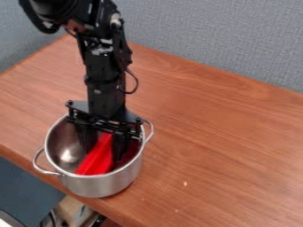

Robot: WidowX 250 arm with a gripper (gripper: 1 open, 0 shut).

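A steel pot (98,183) with two loop handles stands near the front left edge of the wooden table. A bright red object (97,158) lies inside it. My black gripper (104,140) reaches down into the pot, over and around the upper part of the red object. Its fingertips are mostly hidden in the dark interior, so I cannot tell how far open it is or whether it touches the red object.
The wooden table (219,146) is clear to the right and behind the pot. A grey wall (219,35) runs along the back. A dark blue-grey surface lies beyond the table's front left edge.
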